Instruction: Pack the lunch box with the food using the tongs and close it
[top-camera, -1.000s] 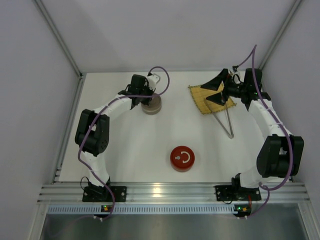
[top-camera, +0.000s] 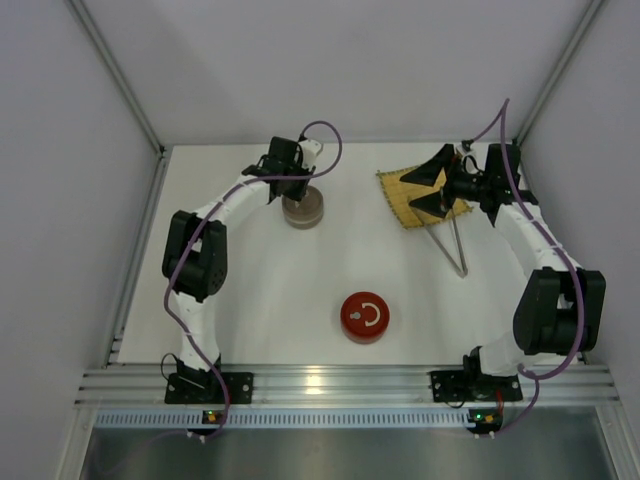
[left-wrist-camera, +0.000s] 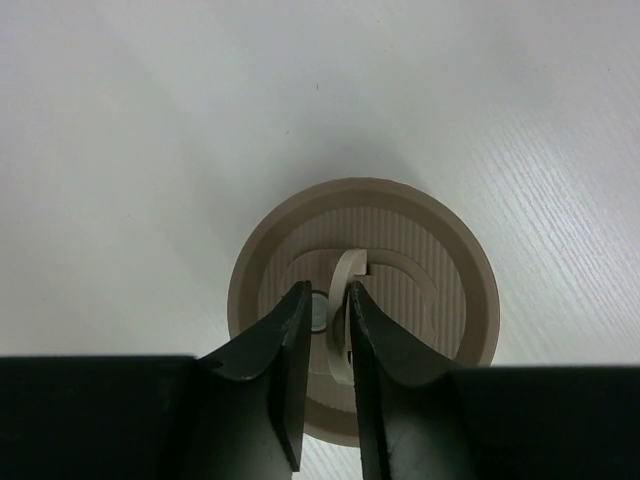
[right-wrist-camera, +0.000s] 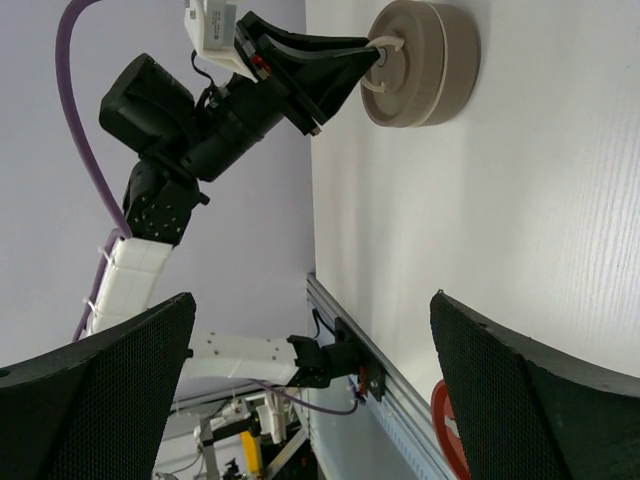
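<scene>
A brown-grey round lunch box stands at the back, left of centre. Its lid carries a curved beige handle, folded up. My left gripper is over the lid with one finger on either side of that handle. The right-hand finger looks close to or against it, while a gap shows at the other, so the fingers are part open. At the back right, my right gripper hangs wide open and empty over a yellow mat.
Two thin metal sticks reach from the mat toward the front. A red round container with a pale lid handle stands front centre. Table between the lunch box and the mat is bare.
My left arm has shifted slightly right and toward the back, its gripper staying above the lunch box. The right gripper has moved very slightly toward the front. Both containers stay put.
</scene>
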